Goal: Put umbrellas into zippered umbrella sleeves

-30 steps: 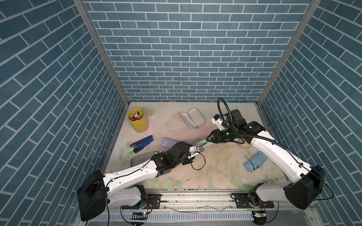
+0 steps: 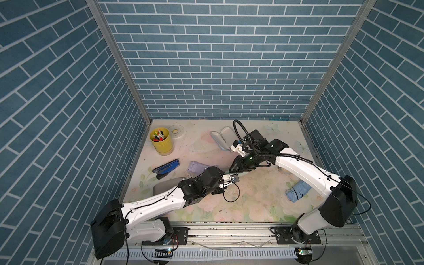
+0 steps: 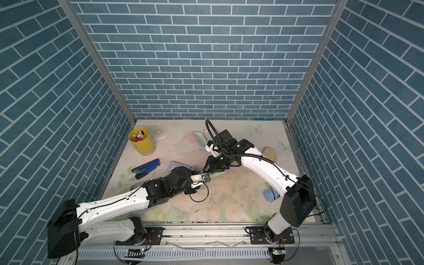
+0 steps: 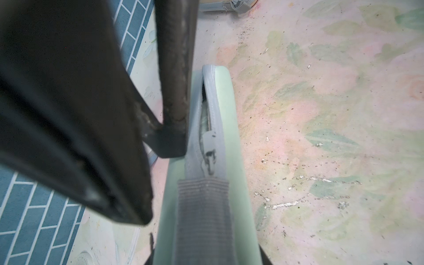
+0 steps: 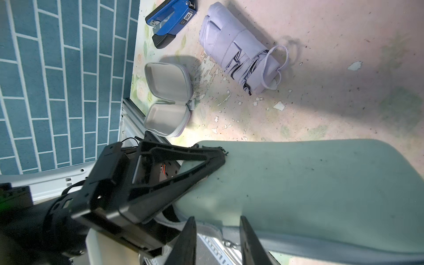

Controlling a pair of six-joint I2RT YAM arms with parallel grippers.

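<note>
My left gripper is shut on one end of a pale green sleeve (image 5: 304,181), which it holds on edge above the table. Along the sleeve's grey zip, a pull tab (image 4: 209,150) shows, and the zip gapes beyond it. The parted fingers of my right gripper are over the zip edge, close to the left gripper; I cannot tell whether they touch the tab. A lavender umbrella (image 5: 238,46) lies rolled on the table, and a blue umbrella (image 2: 298,190) lies on the right side.
An open grey case (image 5: 167,99) is at the left front, another (image 2: 220,140) at the back middle, and a beige one (image 3: 269,154) at the right. The blue stapler (image 2: 166,167), yellow pen cup (image 2: 161,143) and clear tape roll (image 2: 176,131) occupy the left. The front middle is clear.
My right gripper has moved left along the sleeve, from its far end to close beside the left gripper. The left arm has hardly moved.
</note>
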